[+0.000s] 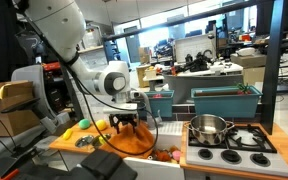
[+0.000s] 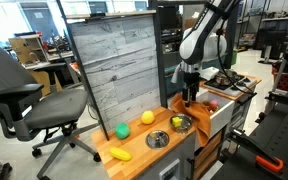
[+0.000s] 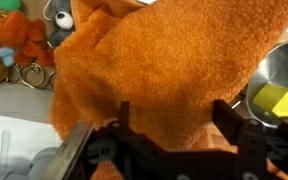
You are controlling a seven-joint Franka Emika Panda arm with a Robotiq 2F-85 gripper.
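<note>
An orange cloth (image 1: 136,141) is draped over the counter edge and the open drawer. It fills most of the wrist view, where the cloth (image 3: 169,75) lies crumpled beneath my gripper. The two dark fingertips stand apart, with orange fabric visible below and between them; no pinched fold shows. In the second exterior view my gripper (image 2: 187,100) is right at the upper part of the cloth (image 2: 195,116). Whether the fingertips touch the fabric cannot be told.
A metal bowl holding a yellow block (image 3: 279,99) stands beside the cloth. Small plush toys (image 3: 22,38) lie on the other side. A yellow ball (image 2: 148,116), a green ball (image 2: 122,131) and a banana (image 2: 120,154) rest on the counter. A pot (image 1: 210,129) and stove (image 1: 239,153) are farther right.
</note>
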